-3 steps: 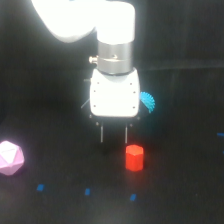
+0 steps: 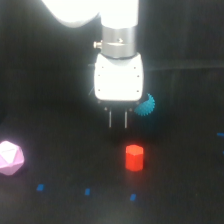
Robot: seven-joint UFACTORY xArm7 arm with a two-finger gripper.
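Note:
My gripper (image 2: pixel 118 119) hangs from the white arm near the middle of the camera view. Its two thin fingers stand apart, closer together than their full width, with nothing visible between them. A small red block (image 2: pixel 134 158) with a faceted outline sits on the dark surface, lower in the picture and slightly right of the fingertips, clear of them. Behind the gripper's right side is a teal, ridged round object (image 2: pixel 146 106), partly covered by the white gripper body. At the left edge lies a pink many-sided object (image 2: pixel 10 158).
Small blue marks (image 2: pixel 87 191) dot the dark surface (image 2: pixel 60 130) along the front, with another at the right edge. Bare surface spreads on both sides of the red block. A faint line crosses the back.
My gripper has shifted up the picture, away from the red block, and its fingers have come closer together. More of the teal object shows. The red, pink and teal objects have stayed put.

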